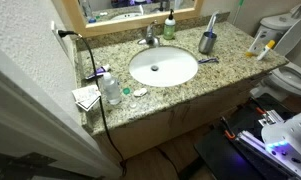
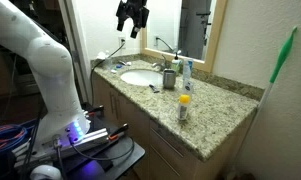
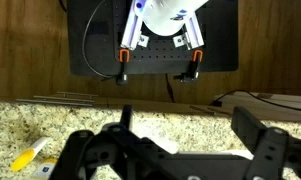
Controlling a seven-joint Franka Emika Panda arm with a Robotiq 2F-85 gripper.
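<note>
My gripper (image 2: 131,22) hangs high above the counter in exterior view 2, well clear of everything on it. In the wrist view its dark fingers (image 3: 102,145) stand wide apart at the lower edge, the gripper open with nothing between them. The speckled counter (image 2: 215,108) carries a white sink (image 1: 163,66), a dark metal cup (image 1: 207,42) and a soap bottle (image 1: 169,26). A white bottle with a yellow cap (image 2: 184,106) stands near the counter's front edge. Behind it is a white-and-blue tube. Exterior view 1 does not show the gripper.
Left of the sink are a clear bottle (image 1: 111,89) and white papers (image 1: 87,96). A dark-handled item (image 1: 208,61) lies right of the sink. The mirror (image 2: 180,25) rises behind the counter. The counter's right end holds a white bottle with a yellow cap.
</note>
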